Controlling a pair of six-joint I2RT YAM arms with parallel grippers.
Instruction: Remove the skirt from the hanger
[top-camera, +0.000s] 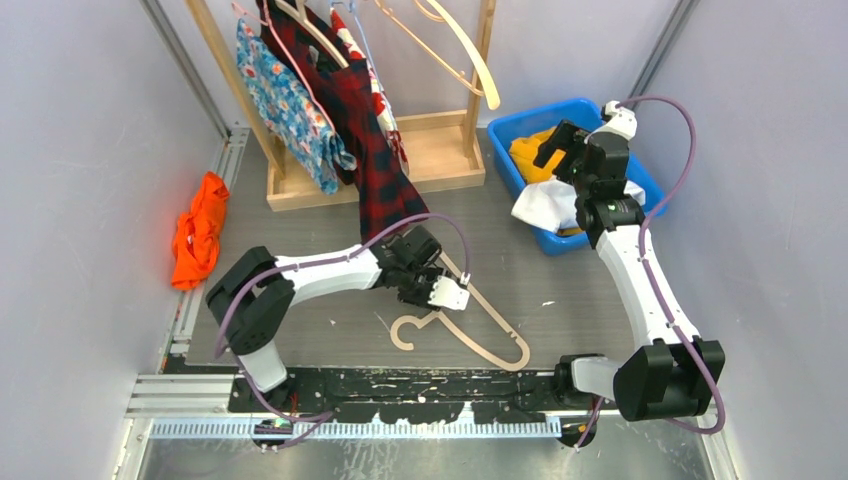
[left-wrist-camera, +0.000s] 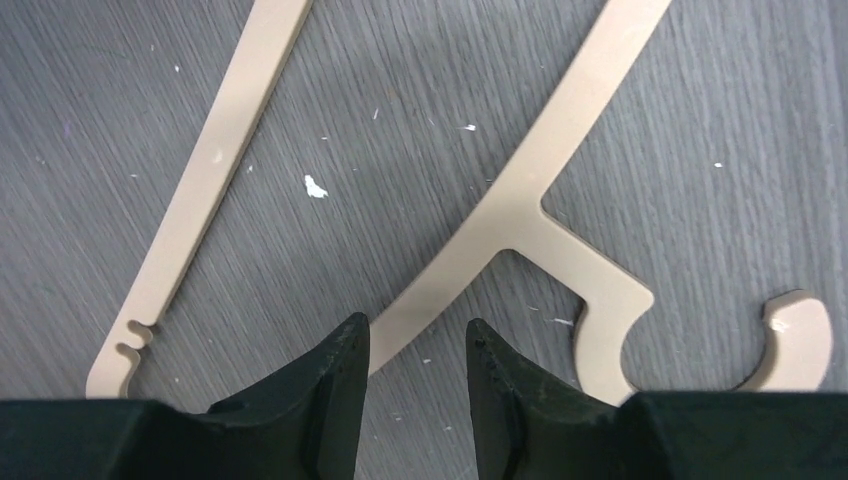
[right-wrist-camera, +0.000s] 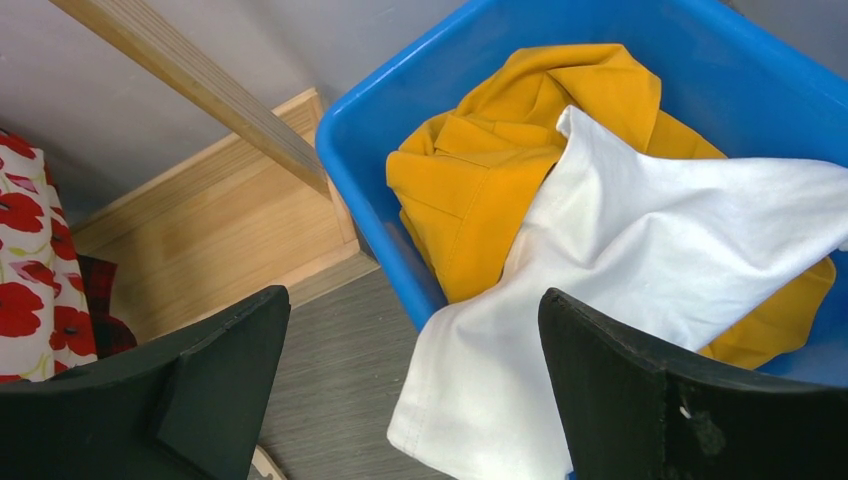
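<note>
A bare wooden hanger (top-camera: 470, 340) lies flat on the floor, its hook toward the front left. My left gripper hovers low over it, part open; in the left wrist view a bar of the hanger (left-wrist-camera: 530, 170) runs up from behind the fingertips, with none of it clearly held. Garments hang on the wooden rack, among them a red plaid one (top-camera: 375, 170), a blue floral one (top-camera: 280, 100) and a red-and-white floral one (right-wrist-camera: 25, 300). My right gripper (top-camera: 555, 145) is open above the blue bin, nothing between its fingers.
The blue bin (top-camera: 510, 125) at back right holds yellow and white cloths (right-wrist-camera: 660, 250). An orange cloth (top-camera: 198, 230) lies at the left wall. The rack's wooden base (top-camera: 430, 175) borders the floor at the back. Bare floor surrounds the hanger.
</note>
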